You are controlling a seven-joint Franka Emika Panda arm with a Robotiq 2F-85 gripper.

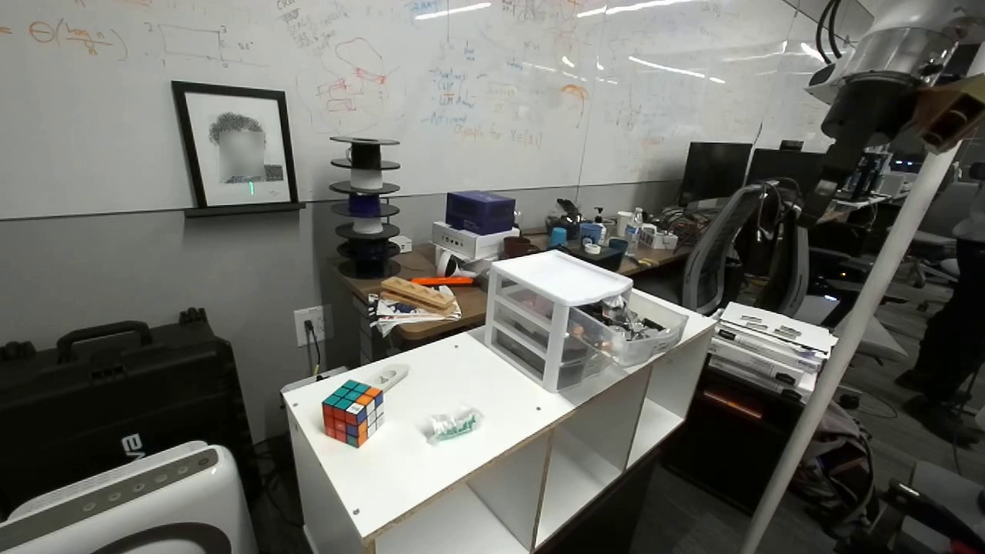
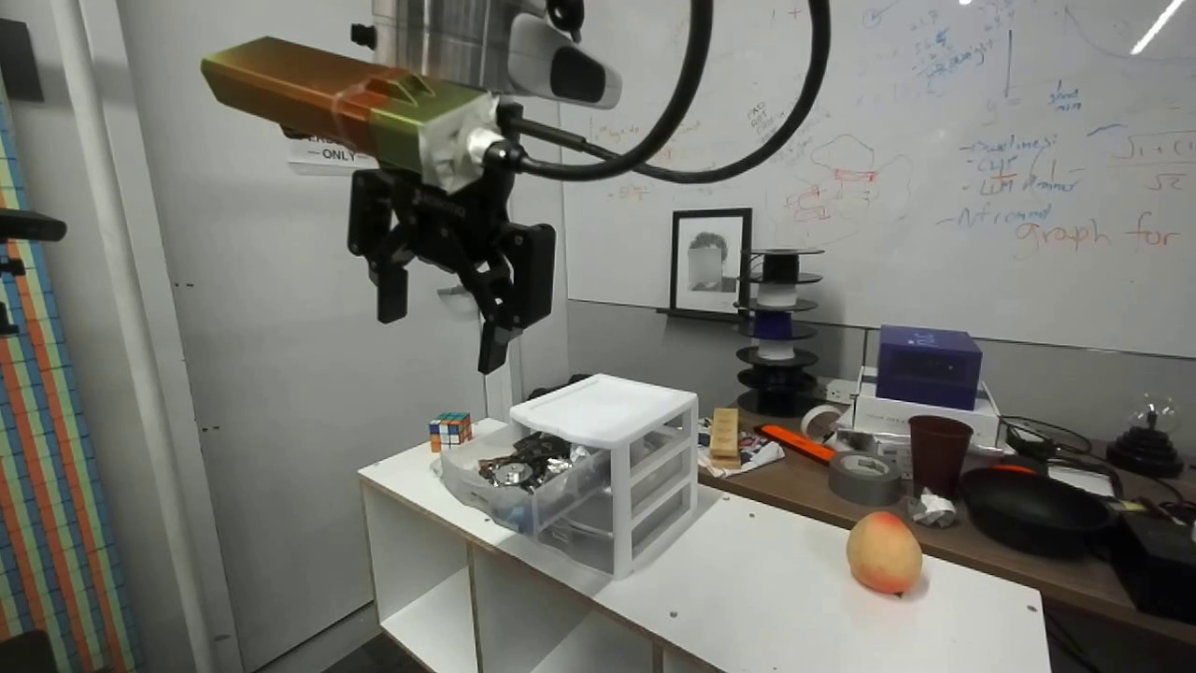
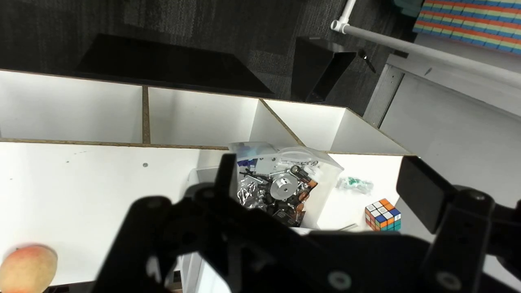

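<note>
My gripper hangs in the air above the white shelf unit, its fingers spread wide and nothing between them. In the wrist view its two dark fingers frame the pulled-out top drawer, full of metal and plastic parts. The white drawer unit stands mid-shelf, its clear drawer jutting out over the front side. A Rubik's cube rests at one end of the shelf top, with a small clear bag holding something green near it. On the other side of the drawer unit sits a peach-coloured fruit.
A light-coloured flat piece lies behind the cube. Beyond the shelf, the brown desk carries a spool stack, a tape roll, a dark cup and a pan. Bare shelf top separates drawer unit and fruit.
</note>
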